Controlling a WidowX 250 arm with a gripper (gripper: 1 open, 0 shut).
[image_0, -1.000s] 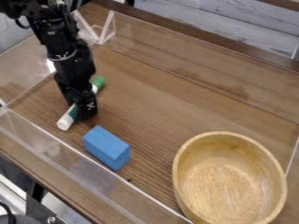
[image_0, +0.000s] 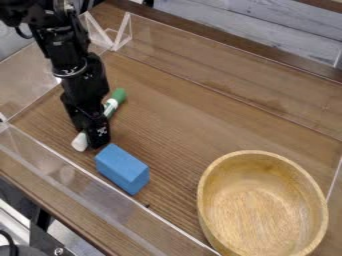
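Observation:
The black robot gripper (image_0: 91, 128) is lowered at the left of the wooden table, its fingertips over a white object with a green end (image_0: 115, 100), which lies slanting under it. The gripper partly hides this object. Whether anything is between the fingers is hard to see. A blue box (image_0: 123, 169) lies just below and right of the gripper.
A large tan oval bowl (image_0: 262, 170) fills the lower right of the wooden table (image_0: 207, 80). The middle and back of the table are clear. Clear low walls edge the table at left and back.
The gripper has shifted slightly over the white and green object, whose visible parts look little changed in place.

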